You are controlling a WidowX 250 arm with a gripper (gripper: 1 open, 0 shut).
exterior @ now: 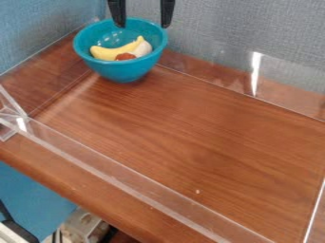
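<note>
A teal bowl [122, 67] sits at the back left of the wooden board. In it lie a yellow banana [112, 50], a small reddish-brown item [124, 57] and a pale rounded item [143, 48]. My gripper [141, 21] hangs at the top edge over the bowl's back part, its two dark fingers spread open with nothing between them. Only the finger ends are in view.
The wooden surface [191, 142] is clear across the middle and right. Clear low walls edge it, with grey and blue padded backdrops behind. Equipment [80, 230] shows below the front edge at bottom left.
</note>
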